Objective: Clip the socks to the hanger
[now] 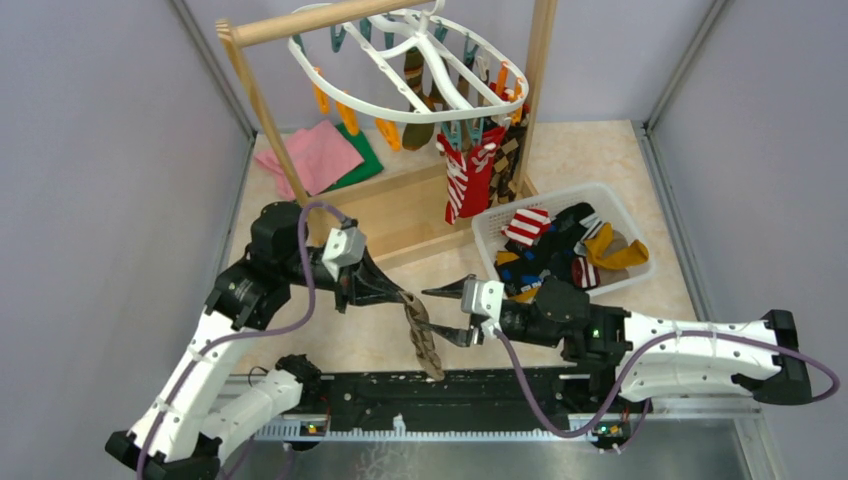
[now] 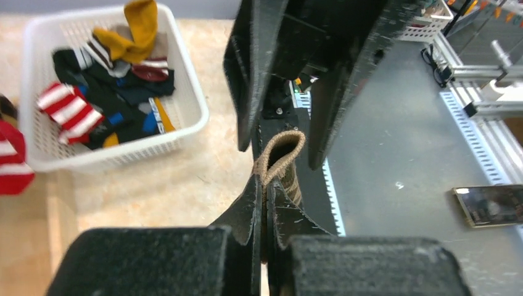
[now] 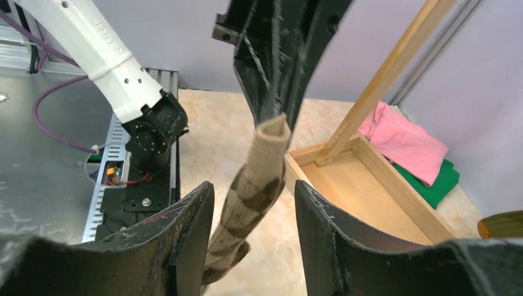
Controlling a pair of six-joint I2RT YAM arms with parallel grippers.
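A tan-brown patterned sock (image 1: 422, 340) hangs from my left gripper (image 1: 398, 298), which is shut on its top end; the cuff (image 2: 280, 154) shows above the fingertips in the left wrist view. My right gripper (image 1: 426, 309) stands open just right of the sock, which also shows between its fingers in the right wrist view (image 3: 247, 197). The white round hanger (image 1: 449, 92) with teal and orange clips hangs from a wooden frame at the back, carrying several socks, among them a red-and-white one (image 1: 470, 175).
A white basket (image 1: 480, 240) of mixed socks sits on the right. A wooden tray (image 1: 380, 220) lies under the hanger. Pink (image 1: 310, 155) and green (image 1: 355, 172) cloths lie at the back left. The bench is clear between tray and front edge.
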